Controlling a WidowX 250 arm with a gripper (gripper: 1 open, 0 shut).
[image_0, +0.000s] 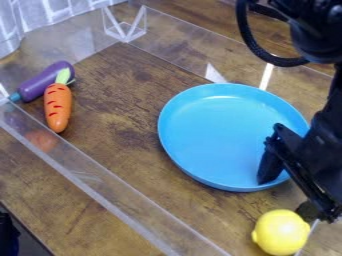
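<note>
My black gripper (297, 170) hangs at the right, over the right rim of a blue plate (214, 130); its fingers are dark and partly hidden, so what lies between them is hard to make out. A yellow ball-shaped object (278, 232), perhaps a lemon, sits just below the gripper near the front right. An orange toy carrot (58, 107) lies at the left, beside a purple toy eggplant (43, 82).
Clear plastic walls run along the back and diagonally across the left foreground of the wooden surface (114, 120). The area left of the plate, between it and the carrot, is free.
</note>
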